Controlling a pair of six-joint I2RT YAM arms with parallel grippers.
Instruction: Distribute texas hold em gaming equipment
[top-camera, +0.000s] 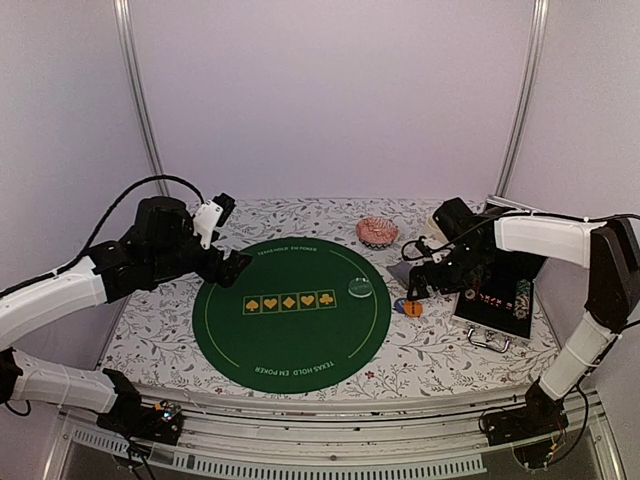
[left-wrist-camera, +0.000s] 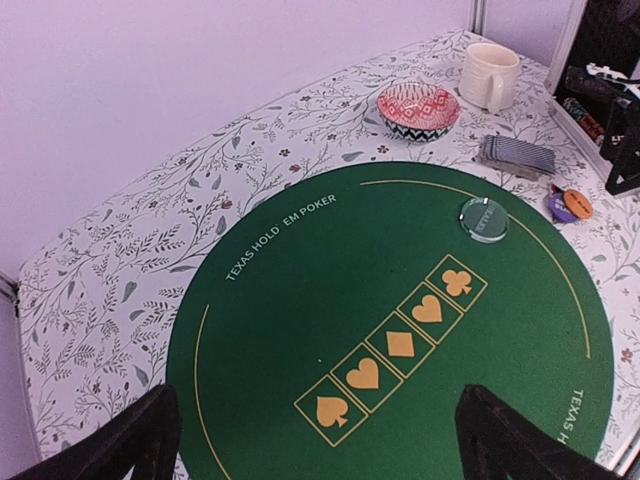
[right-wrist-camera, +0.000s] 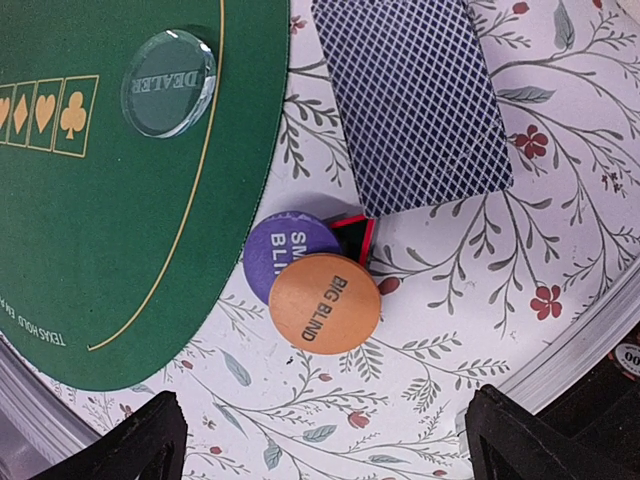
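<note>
The round green poker mat lies mid-table, with the clear dealer disc on its right part. Just off the mat's right edge, an orange big blind button overlaps a purple small blind button; a dark, red-edged piece peeks out beneath them. Behind these is a deck of cards with a blue-grey back. My right gripper is open above the buttons and deck, nothing between its fingers. Over the mat's back left edge, my left gripper stands open and empty.
An open chip case stands at the right, partly under my right arm. At the back are a red patterned bowl and a white mug. Floral cloth is bare left of the mat.
</note>
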